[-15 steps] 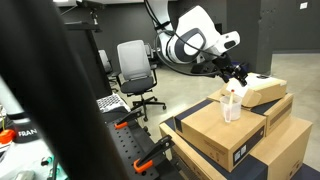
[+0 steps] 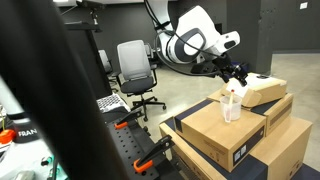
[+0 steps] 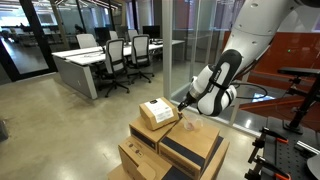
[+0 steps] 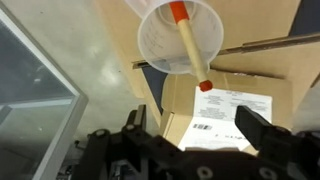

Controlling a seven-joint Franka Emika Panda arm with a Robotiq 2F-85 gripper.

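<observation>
A clear plastic cup (image 4: 152, 42) stands on a cardboard box in the wrist view. Leaning in it is a wooden stick (image 4: 192, 45) with a red band and a red end, which reaches past the cup's rim. At the bottom of that view, my gripper is open, its dark fingers wide apart with nothing between them. From outside, the cup (image 2: 231, 107) sits on the box top, with my gripper (image 2: 236, 78) just above it. The second exterior view shows the cup (image 3: 190, 122) less clearly, and the fingertips are too small there to make out.
The cup's cardboard box (image 2: 215, 126) stands among other boxes. A taller box (image 2: 258, 91) rises behind the cup, and a white label (image 4: 227, 117) lies on cardboard below it. Office chairs (image 3: 112, 52) and desks are far off; open floor (image 3: 60, 120) lies to the left.
</observation>
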